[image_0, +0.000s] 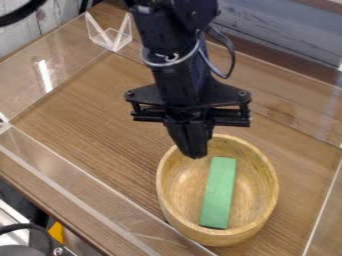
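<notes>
A yellow bowl (181, 195) sits on the wooden table at the lower right, holding a green block (218, 192). My black gripper (191, 150) hangs just over the bowl's back rim. It looks shut, with nothing visible between its tips; the black arm above it hides part of the table behind.
Bare table (74, 120) lies to the left and at the right. A clear plastic object (110, 32) stands at the back left, and a wall edge runs along the back right. A cable shows at the lower left corner.
</notes>
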